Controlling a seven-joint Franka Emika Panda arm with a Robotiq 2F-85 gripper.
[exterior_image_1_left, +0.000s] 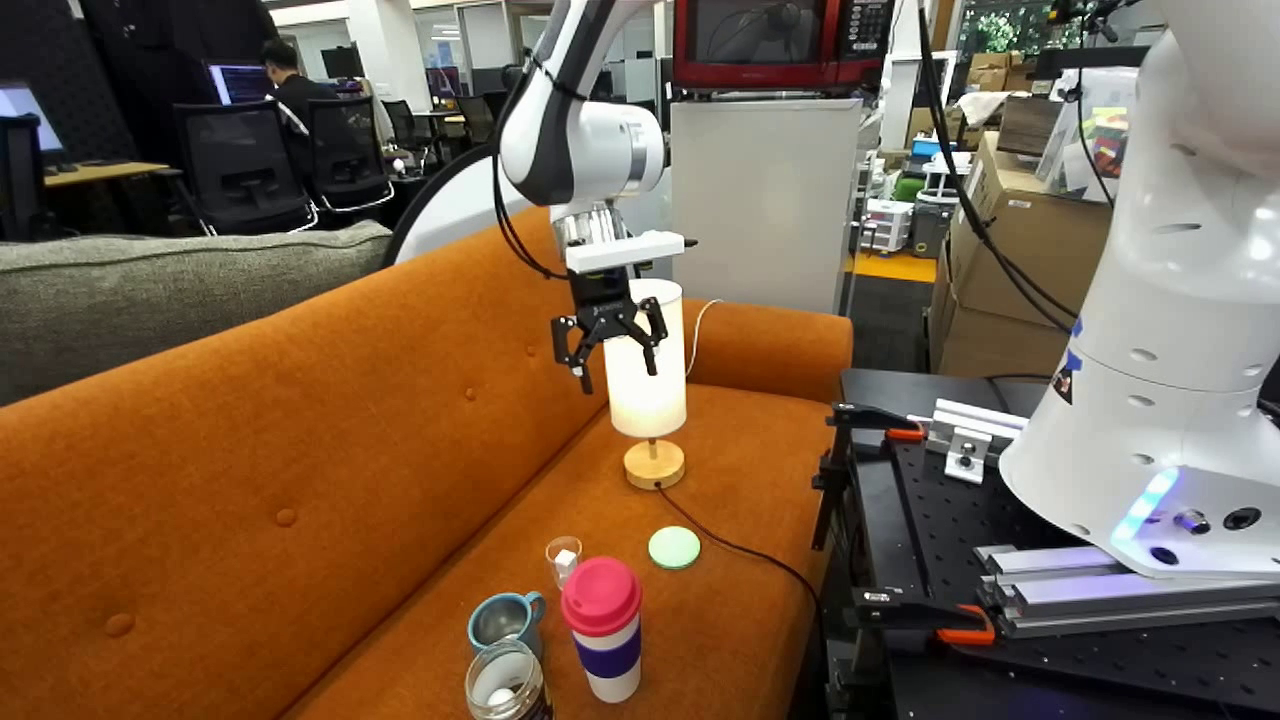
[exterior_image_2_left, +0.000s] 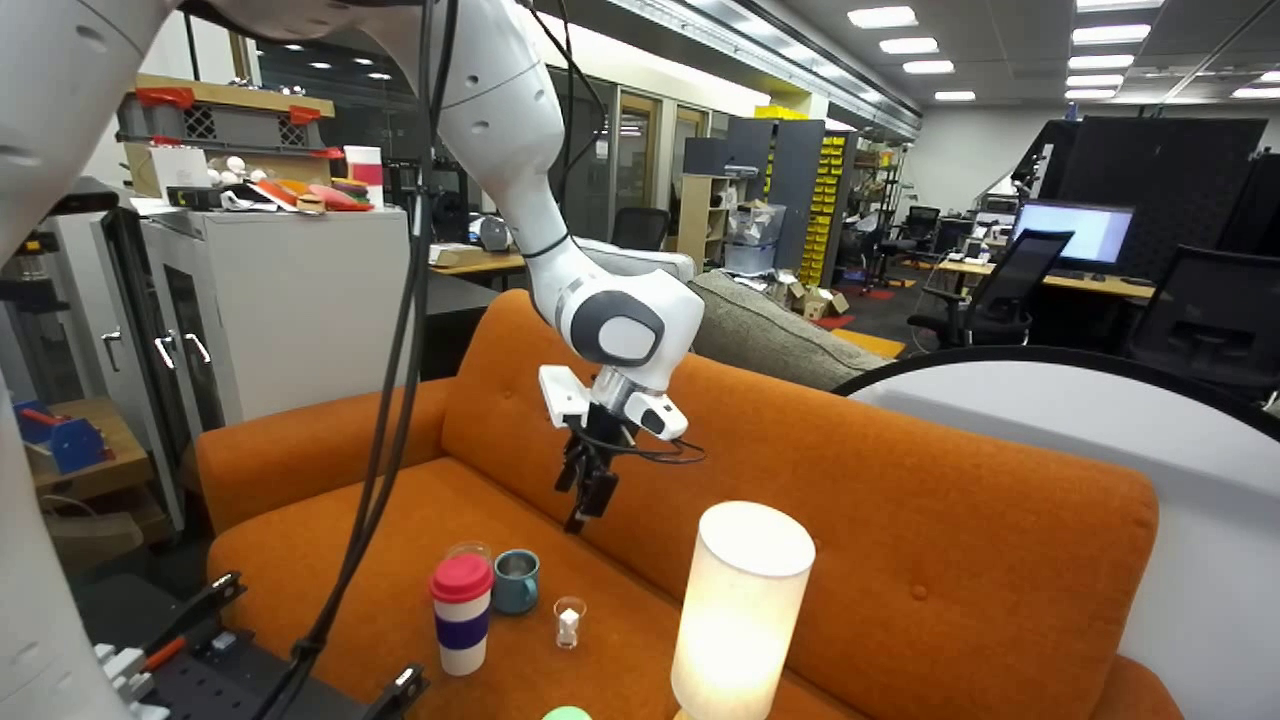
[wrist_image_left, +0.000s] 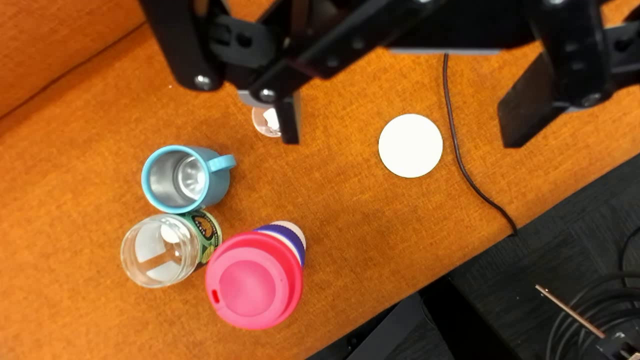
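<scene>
My gripper hangs above the orange sofa with its fingers wide apart and nothing between them. In exterior view 1 it overlaps the shade of the lit lamp; exterior view 2 shows it apart from the lamp. Below, in the wrist view, lie a pale round disc, a small clear glass partly hidden by one finger, and a blue mug with a steel inside. Close to the mug are an open glass jar and an upright cup with a pink-red lid. Something white sits inside the small glass.
The sofa backrest rises behind the objects. A dark lamp cord runs past the disc and over the seat's front edge. A black table with clamps stands before the sofa. Bare seat surrounds the disc.
</scene>
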